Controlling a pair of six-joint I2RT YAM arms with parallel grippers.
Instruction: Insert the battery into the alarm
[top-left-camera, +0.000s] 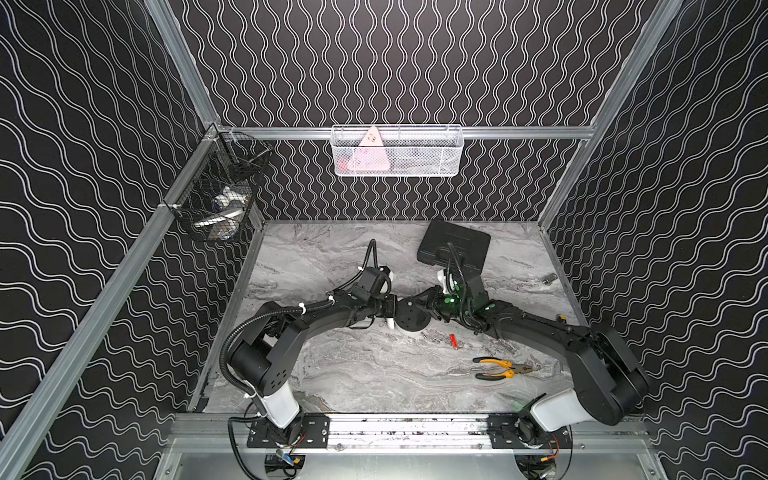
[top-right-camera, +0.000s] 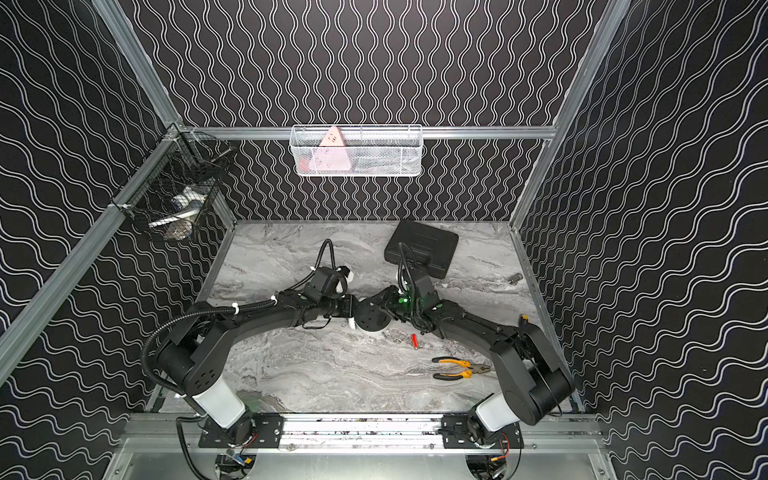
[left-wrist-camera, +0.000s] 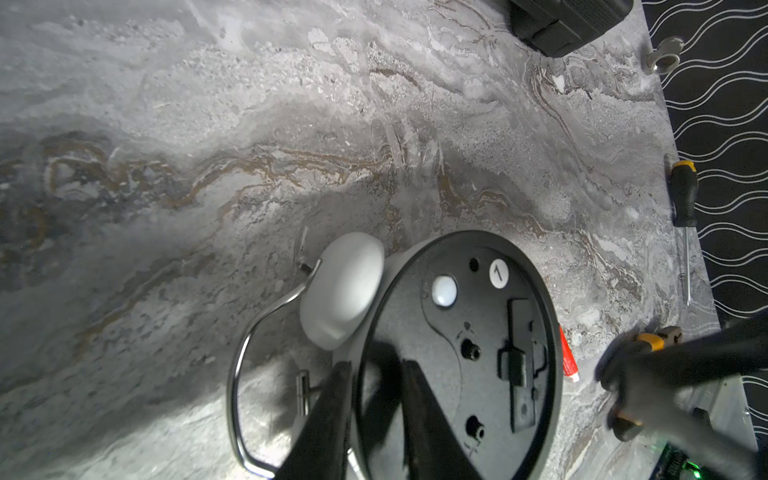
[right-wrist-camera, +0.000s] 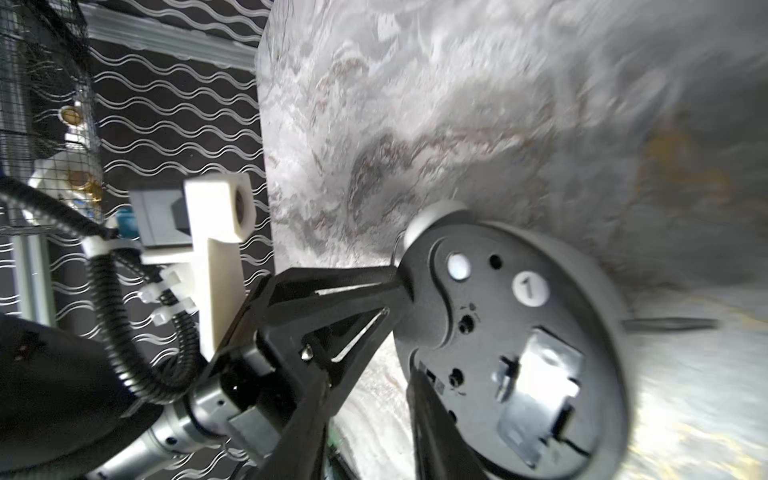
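Note:
The alarm clock (top-left-camera: 412, 318) shows its round black back between my grippers, with a numbered sticker, knobs and a latch (left-wrist-camera: 520, 364); its white bell (left-wrist-camera: 340, 288) is at the side. My left gripper is shut on the clock's rim. My right gripper reaches over the back; in the right wrist view its fingers are blurred and apart, with nothing clearly between them. A small red battery (top-left-camera: 453, 341) lies on the table to the front right of the clock.
Orange-handled pliers (top-left-camera: 496, 368) lie at the front right, a screwdriver (left-wrist-camera: 684, 200) along the right edge. A black case (top-left-camera: 452, 244) sits at the back right. The table's left front is clear.

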